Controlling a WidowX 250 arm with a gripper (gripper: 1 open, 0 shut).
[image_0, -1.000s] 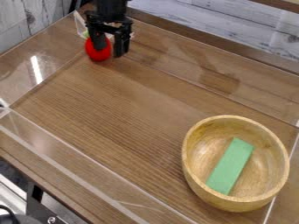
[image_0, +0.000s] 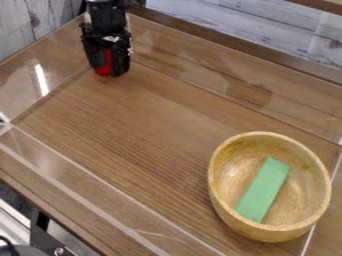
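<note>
My black gripper (image_0: 106, 48) is at the upper left of the camera view, over a red object (image_0: 102, 68) on the wooden table (image_0: 160, 120). The dark fingers partly cover the red object, and the gripper stands open around or just above it; whether they touch cannot be told.
A pale yellow bowl (image_0: 235, 216) with a green block (image_0: 265, 190) inside sits at the lower right. The middle and upper right of the table are clear. A grey wall edge runs along the upper left.
The gripper has shifted slightly left and down over the red object, which is now more hidden behind it. The bowl and green block have not moved.
</note>
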